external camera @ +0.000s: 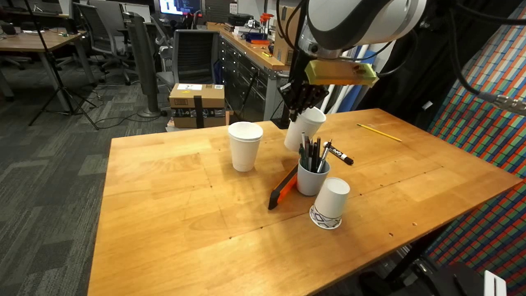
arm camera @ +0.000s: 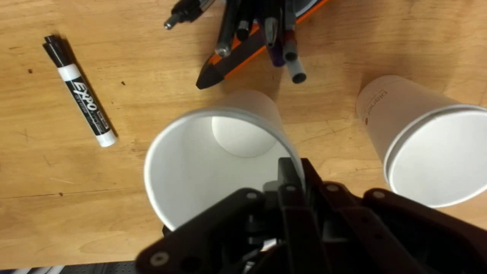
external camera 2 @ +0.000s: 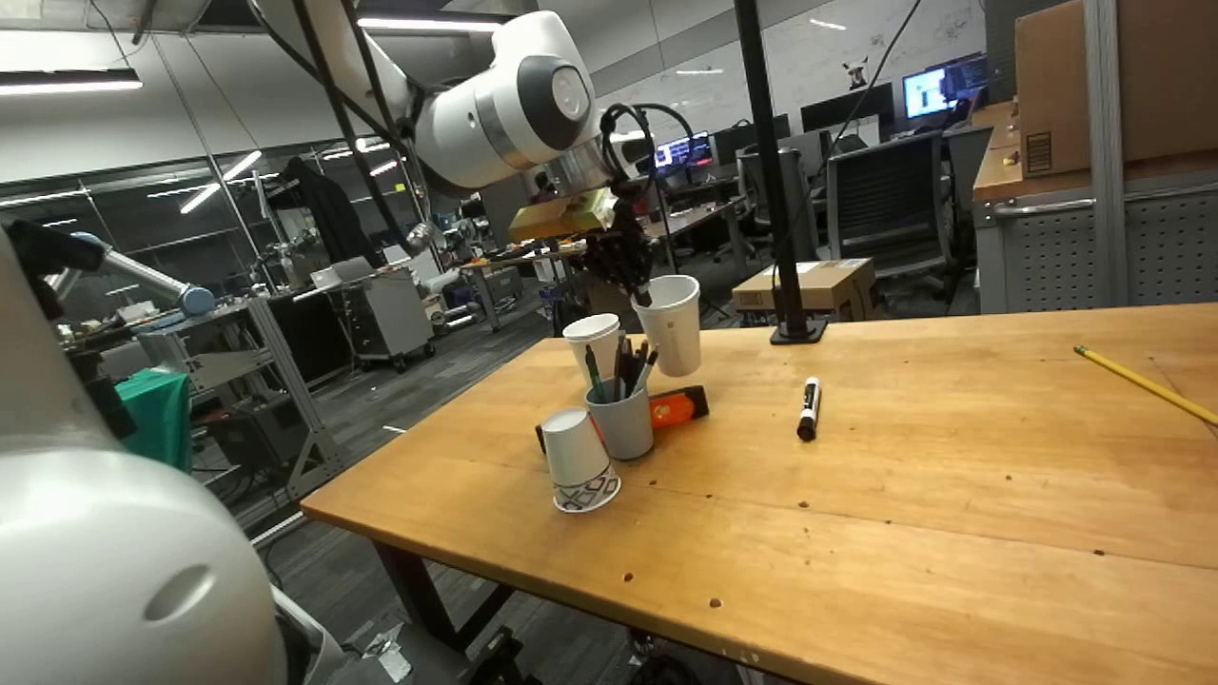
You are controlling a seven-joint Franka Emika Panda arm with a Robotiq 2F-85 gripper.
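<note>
My gripper is shut on the rim of a white paper cup [external camera: 301, 133], one finger inside its wall and one outside. The held cup [external camera 2: 676, 331] leans slightly and appears to hang just above the table, its open mouth [arm camera: 191, 169] facing the wrist camera. No contents show in it. A second white cup [external camera: 245, 148] stands upright apart from it, its mouth visible in the wrist view too. Near the held cup, a pen holder [external camera: 311, 178] contains several pens, and an orange-and-black cutter [external camera: 284, 188] lies against that holder's side.
An upside-down patterned cup [external camera: 331, 202] stands close to the pen holder. A black-and-white marker [external camera 2: 810, 409] and a yellow pencil [external camera: 379, 132] lie on the table [external camera: 162, 212]. The table's left and front areas are clear in exterior view 1.
</note>
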